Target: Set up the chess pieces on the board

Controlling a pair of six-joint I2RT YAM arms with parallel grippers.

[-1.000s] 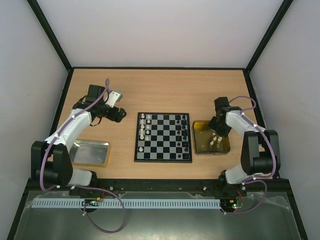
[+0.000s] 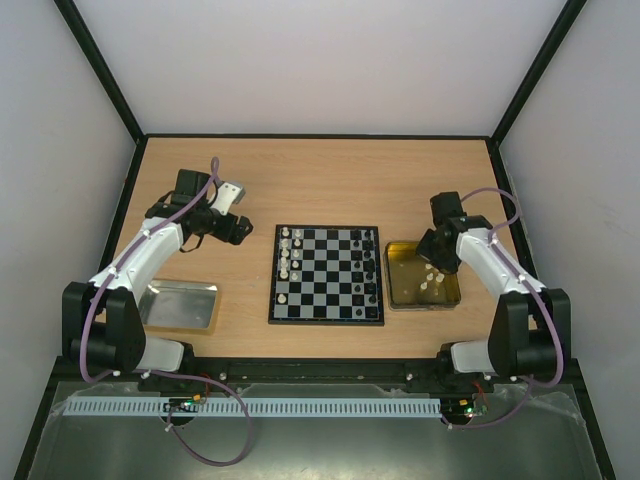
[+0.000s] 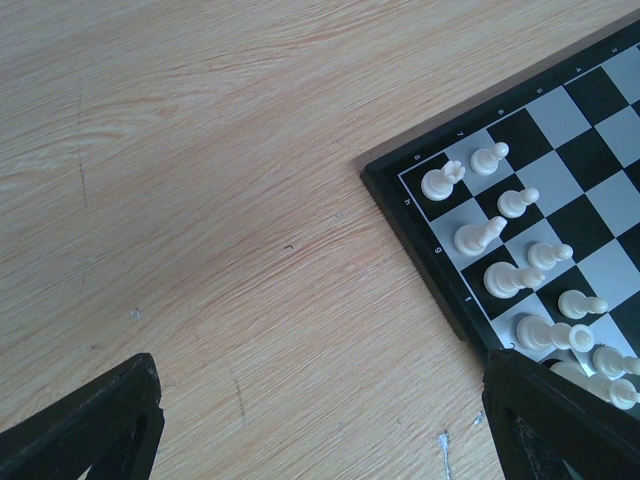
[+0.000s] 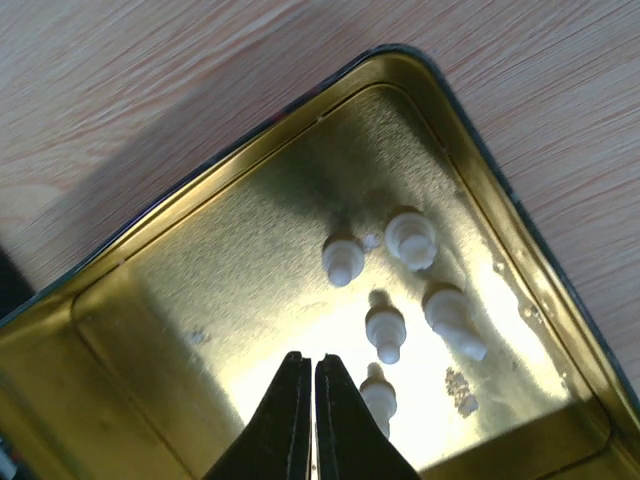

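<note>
The chessboard [image 2: 326,276] lies mid-table. White pieces stand along its left side, among them a tall one [image 3: 480,235]; black pieces [image 2: 357,266] stand along its right side. Several more white pieces, one of them a pawn-like piece [image 4: 343,260], are in the gold tray [image 4: 250,160] right of the board. Over that tray, my right gripper is shut, with nothing visible between its fingertips; a white piece [image 4: 379,398] shows just beside the right finger. Left of the board, my left gripper is open and empty, its fingers wide apart.
A silver tray [image 2: 180,302] with a bare bottom sits at the front left, close to the left arm. The table [image 2: 320,180] behind the board is clear. The gold tray's raised rim surrounds the loose pieces.
The right arm has shifted a little to the right, its elbow swinging outward, while its gripper stays over the gold tray. The left arm and the board look unchanged.
</note>
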